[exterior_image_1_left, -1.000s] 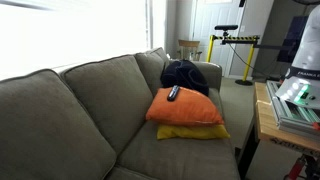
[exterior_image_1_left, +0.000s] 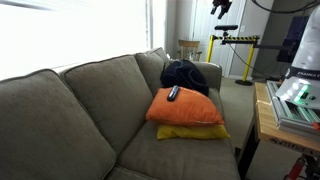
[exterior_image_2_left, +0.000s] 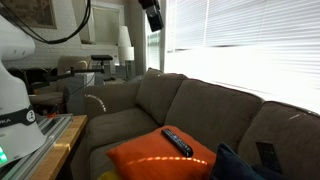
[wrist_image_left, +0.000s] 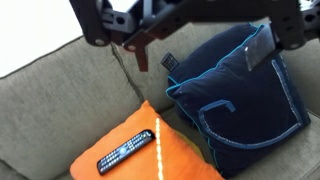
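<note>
A black remote control (wrist_image_left: 126, 152) with pale buttons lies on top of an orange pillow (wrist_image_left: 178, 160) on the sofa. It is also visible as a remote (exterior_image_1_left: 173, 93) in exterior view 1 and a remote (exterior_image_2_left: 177, 142) in exterior view 2. A dark blue pillow (wrist_image_left: 245, 112) with lighter blue trim leans beside the orange one. High above the sofa, my gripper stands open, its fingers well apart with nothing held. In exterior view 1 only the lower part of the gripper (exterior_image_1_left: 221, 9) shows, at the top edge.
A yellow pillow (exterior_image_1_left: 193, 131) sits under the orange one. The grey sofa (exterior_image_1_left: 55, 125) runs along the window. A small dark object (exterior_image_2_left: 268, 156) rests against the sofa back. At the right is a wooden table (exterior_image_1_left: 267, 120). The air above the cushions is clear.
My gripper has come into view at the top of exterior view 1, where only a small dark tip showed before. The pillows and remote have not moved.
</note>
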